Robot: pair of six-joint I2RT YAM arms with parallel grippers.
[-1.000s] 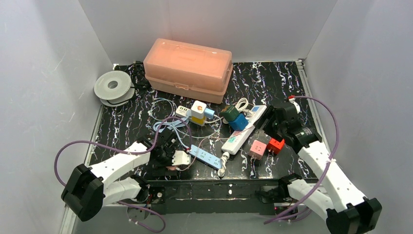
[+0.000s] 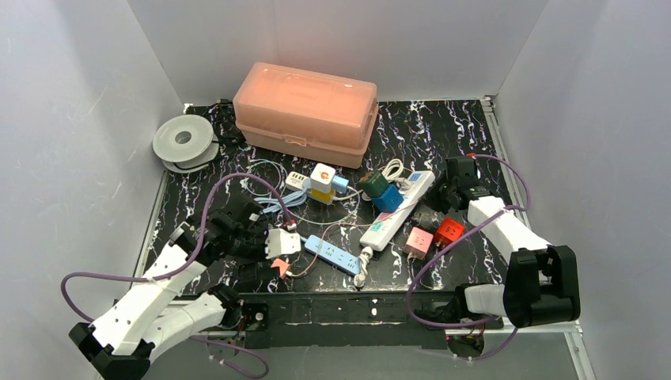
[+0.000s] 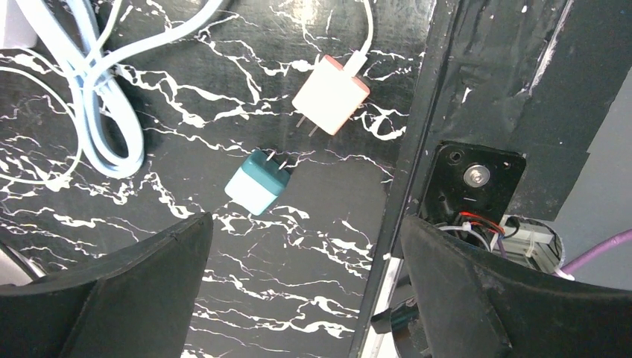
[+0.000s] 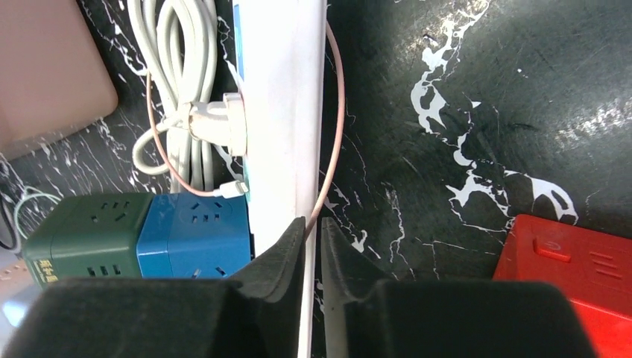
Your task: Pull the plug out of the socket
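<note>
In the left wrist view, an orange plug [image 3: 332, 95] with a white cable end in it lies on the marbled table. A teal-and-white plug [image 3: 258, 181] rests loose beside it, prongs bare. My left gripper is over them, fingers wide, nothing between its fingers. A thin pink cable [image 4: 337, 142] crosses the white power strip [image 4: 283, 112] and runs down to the tips of my right gripper. These fingers stand close together with a narrow gap; whether they pinch the cable is unclear. The cable's pale connector [image 4: 232, 189] lies by the strip.
Green [image 4: 93, 231] and blue [image 4: 194, 235] cube adapters sit against the strip. A red cube socket [image 4: 570, 272] lies right of my right gripper. A light-blue strip [image 2: 332, 255], pink cube [image 2: 418, 243] and large orange box [image 2: 305, 111] are around. Bare table lies at far right.
The left arm has drawn back leftward, uncovering more of the orange plug. The right gripper has shifted slightly right and away from the white strip, and its arm has swung inward.
</note>
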